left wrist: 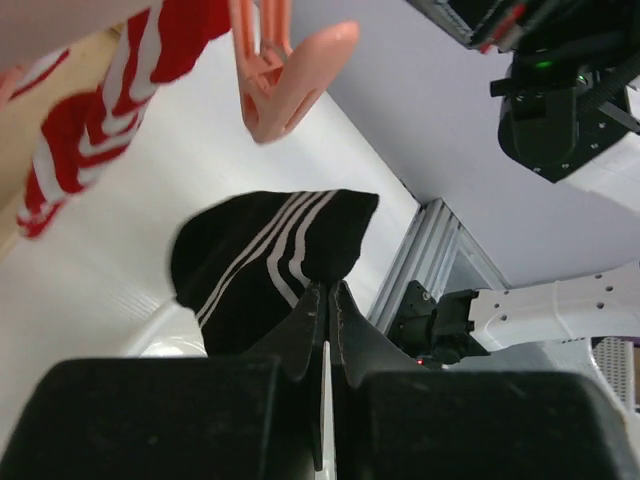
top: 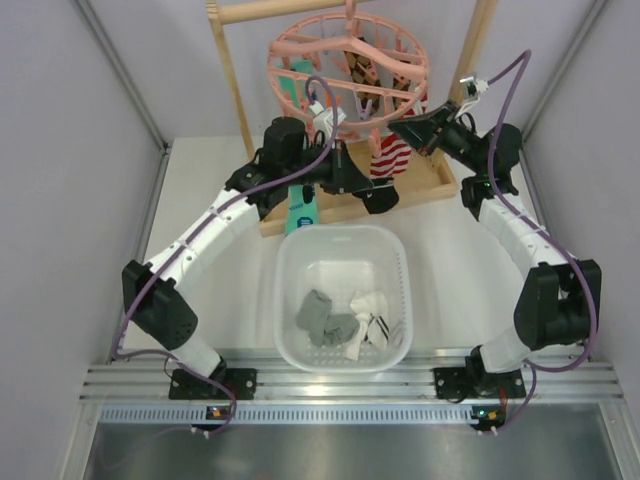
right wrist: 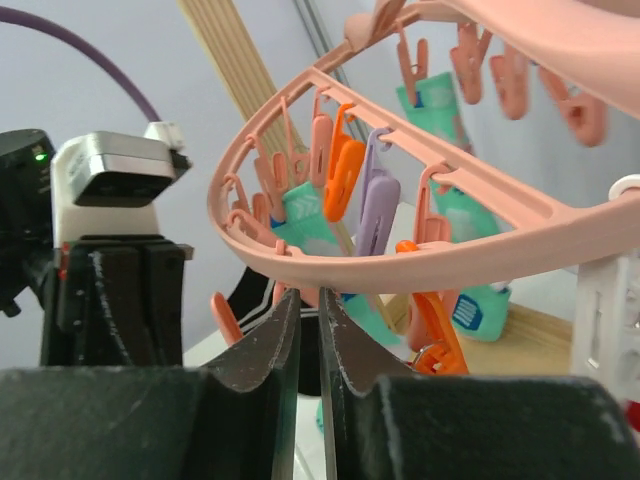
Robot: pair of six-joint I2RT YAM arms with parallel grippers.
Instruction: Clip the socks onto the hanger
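My left gripper is shut on a black sock (left wrist: 270, 250) with white stripes, which hangs below the hanger's front rim in the top view. The pink round hanger (top: 347, 45) carries clips along its rim. Close above the sock in the left wrist view is an empty pink clip (left wrist: 285, 90), apart from it. My right gripper looks shut, its fingertips very near each other by the rim; no sock shows between them. Behind them, part of the black sock is visible in the right wrist view.
Red-and-white striped socks (top: 391, 157) and teal socks (top: 302, 205) hang from the hanger. A white basket (top: 285, 290) with grey and white socks stands in front. A wooden frame (top: 232, 85) surrounds the hanger. The table to the right is clear.
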